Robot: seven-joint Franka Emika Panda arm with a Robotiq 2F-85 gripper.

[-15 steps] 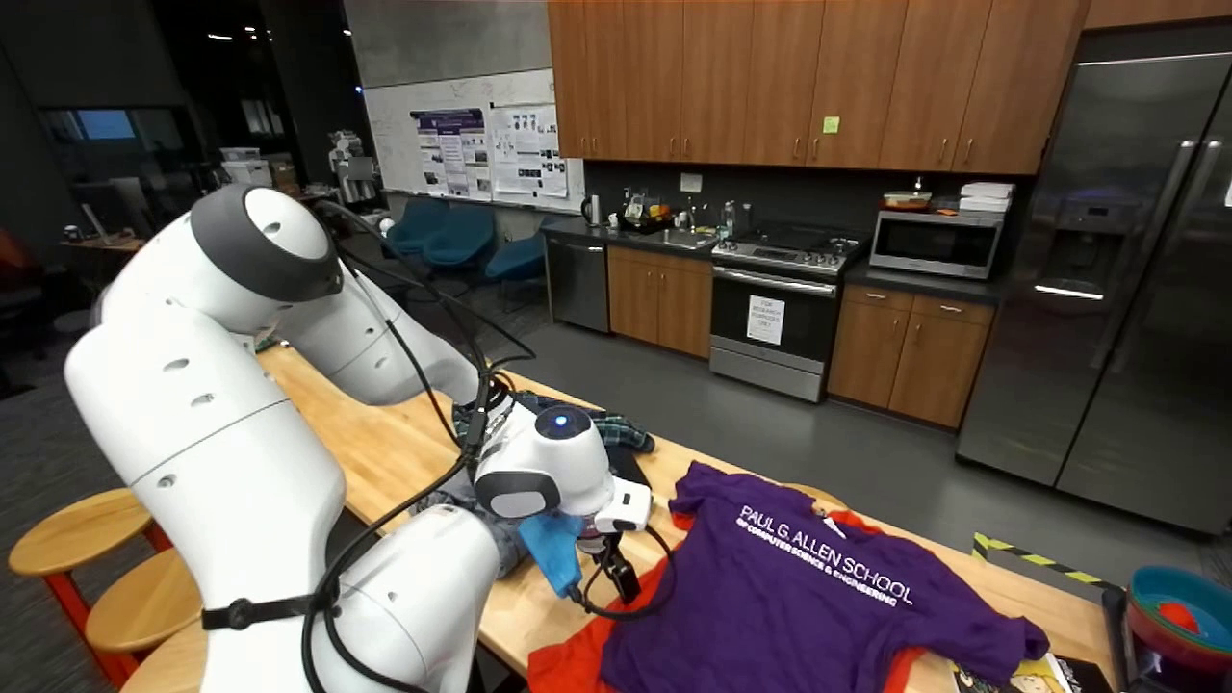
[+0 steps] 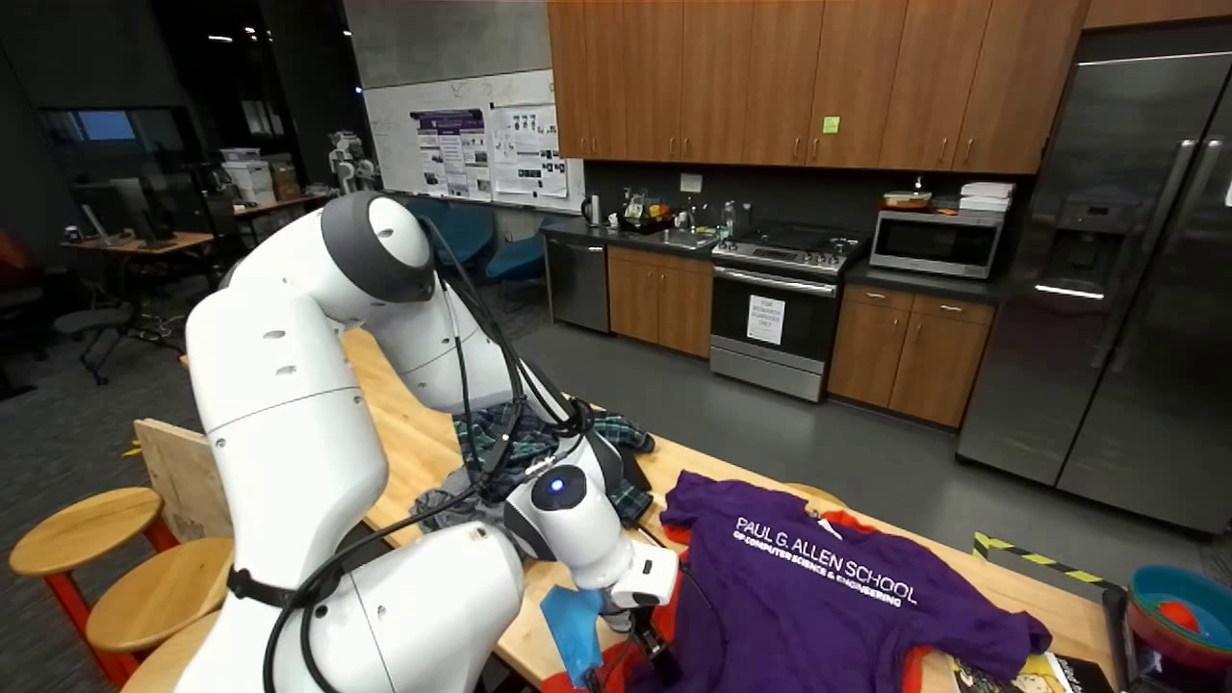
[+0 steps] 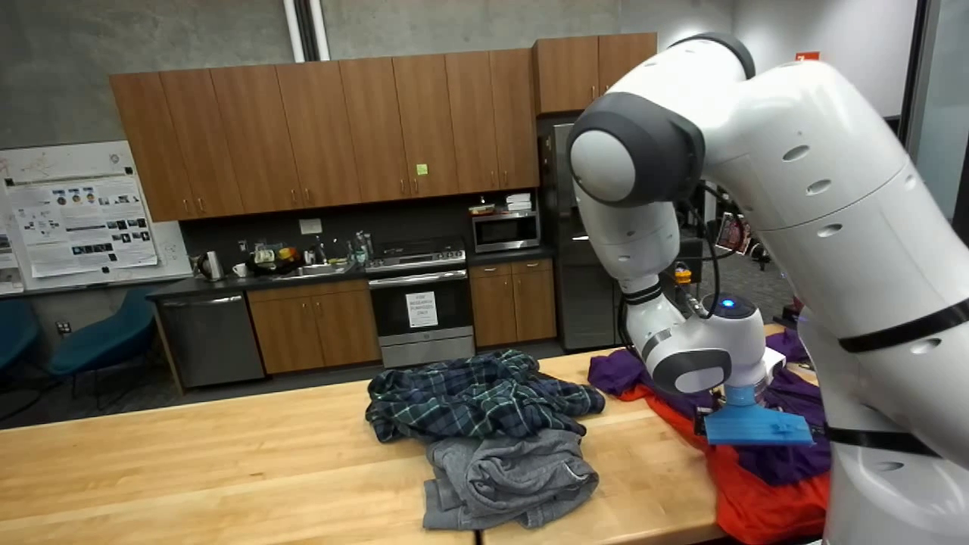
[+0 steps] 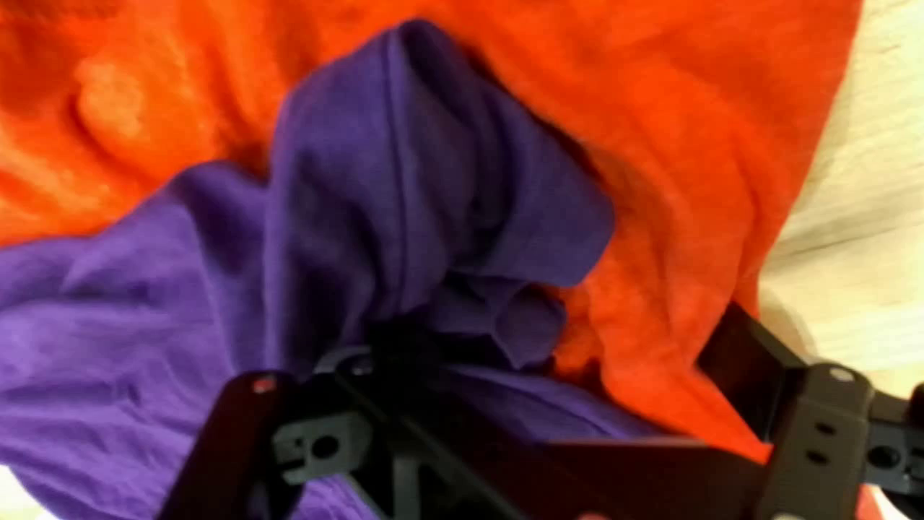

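A purple T-shirt (image 2: 797, 577) with white lettering lies spread on top of an orange-red garment (image 4: 693, 173) at the near right end of the wooden table. Down at the edge of these shirts is my gripper, its fingers wide apart in the wrist view. One dark finger (image 4: 403, 351) reaches into the bunched purple cloth, and its tip is hard to make out. The other finger (image 4: 749, 368) stands over the orange-red cloth near bare wood. Folds of both garments show between the fingers. In exterior view 2 the arm and blue wrist piece (image 3: 758, 425) partly hide the shirts.
A dark plaid shirt (image 3: 472, 395) and a folded grey garment (image 3: 513, 477) lie bunched mid-table. Left of them the table (image 3: 227, 445) is bare. Bowls (image 2: 1190, 612) stand at the far right end, with printed papers (image 2: 1039, 676) beside the purple shirt.
My gripper has come right and lower, from above the shirts' left edge down to the cloth. The purple shirt's near left edge is now more covered by the wrist.
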